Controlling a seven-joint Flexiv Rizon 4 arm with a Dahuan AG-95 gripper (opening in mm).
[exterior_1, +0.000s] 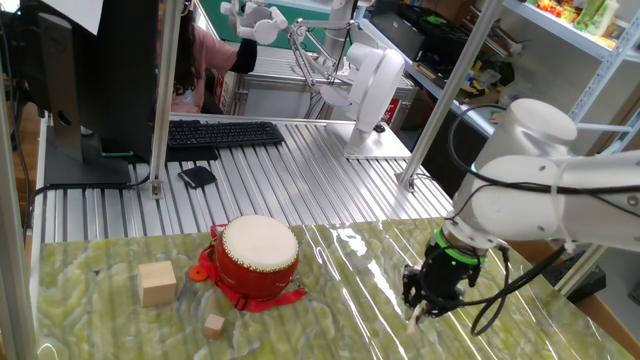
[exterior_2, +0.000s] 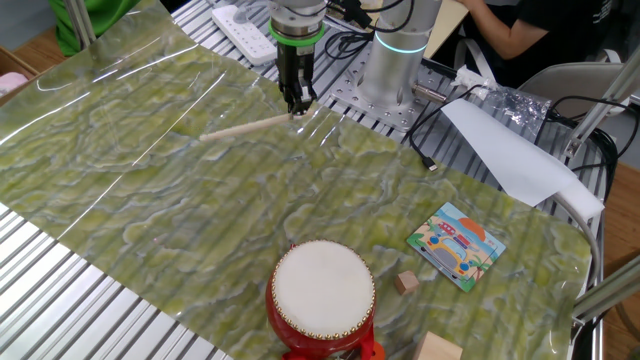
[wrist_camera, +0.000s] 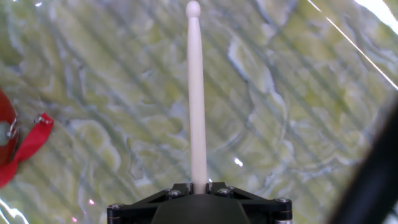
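A pale wooden drumstick (wrist_camera: 196, 93) points straight away from my gripper in the wrist view, its rounded tip at the far end. The black fingers close on both sides of its near end, so I am shut on it. In exterior view 2 the stick (exterior_2: 245, 128) reaches out to the left from the gripper (exterior_2: 298, 108), low over the green marbled mat; whether it touches the mat I cannot tell. A red drum (exterior_2: 322, 290) with a cream skin stands apart from the gripper. In exterior view 1 most of the stick is hard to make out.
Beside the drum (exterior_1: 258, 262) are a larger wooden block (exterior_1: 157, 284) and a small wooden cube (exterior_1: 214, 326). A colourful picture card (exterior_2: 457, 246) lies flat on the mat. A white power strip (exterior_2: 244, 35) is behind the arm. Mid-mat is clear.
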